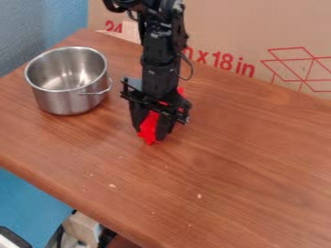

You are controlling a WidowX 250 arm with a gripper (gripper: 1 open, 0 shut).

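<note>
My black gripper (pixel 153 121) points down at the middle of the wooden table, shut on a red object (pixel 149 134) that is mostly hidden behind the fingers, with bits of red showing below and to the right. A steel pot (pixel 61 92) with a wire handle stands on the table just left of the gripper.
The wooden table (pixel 220 184) is bare to the right and in front. A cardboard panel (pixel 272 48) with red print stands along the back. The table's left edge drops to a blue surface (pixel 26 203), with some clutter at the bottom left.
</note>
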